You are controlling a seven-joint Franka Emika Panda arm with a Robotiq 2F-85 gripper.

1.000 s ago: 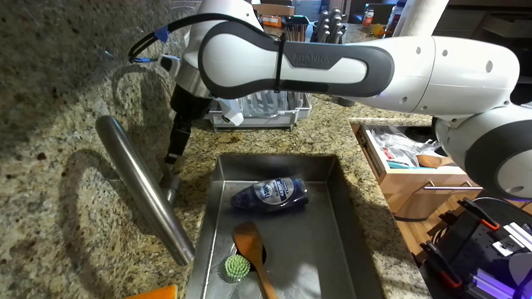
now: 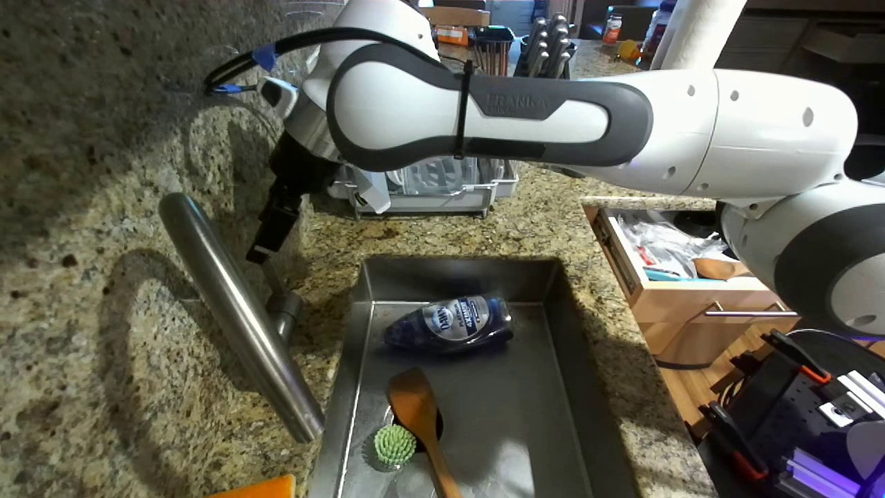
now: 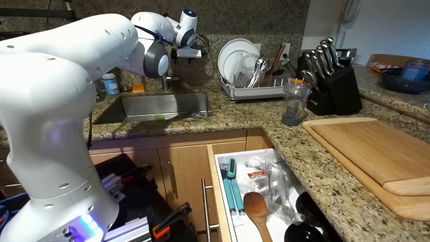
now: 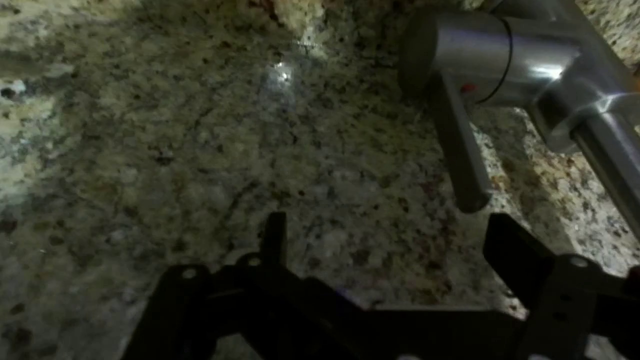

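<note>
My gripper is open in the wrist view, with only granite visible between its fingers. The steel faucet (image 4: 540, 66) is at the upper right there, and its lever (image 4: 462, 150) hangs down to just short of the right fingertip, apart from it in the picture. From exterior view 1, my gripper (image 2: 258, 253) points down by the backsplash, behind the faucet's slanting spout (image 2: 240, 315). Whether a finger touches the lever cannot be told from that side.
The sink (image 2: 531, 415) holds a blue dish soap bottle (image 2: 452, 324), a wooden spoon (image 2: 415, 407) and a green scrubber (image 2: 394, 445). A dish rack (image 3: 258, 93) stands on the counter beyond the sink. An open drawer (image 3: 242, 161) juts out below the counter.
My gripper has shifted left in exterior view 1, toward the backsplash, and tilted more. The faucet, the sink's contents and the drawer look the same.
</note>
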